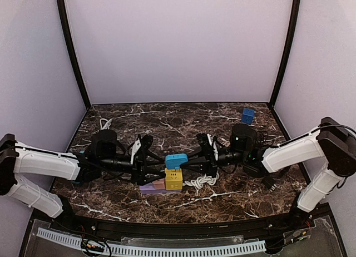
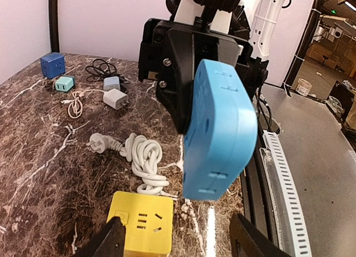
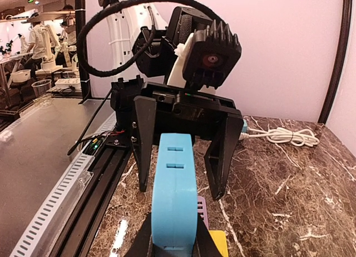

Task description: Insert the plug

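A light blue socket block is held in my right gripper above the yellow socket cube; in the right wrist view the block stands upright between the fingers. My left gripper is open, facing the blue block with nothing between its fingers. Under the grippers, a purple strip with a pink piece sits beside the yellow cube. A white coiled cable with a plug lies to the right of the yellow cube.
A dark blue cube stands at the back right. Small chargers and cables lie on the right part of the marble table. The table's front edge has a rail; the front strip of table is clear.
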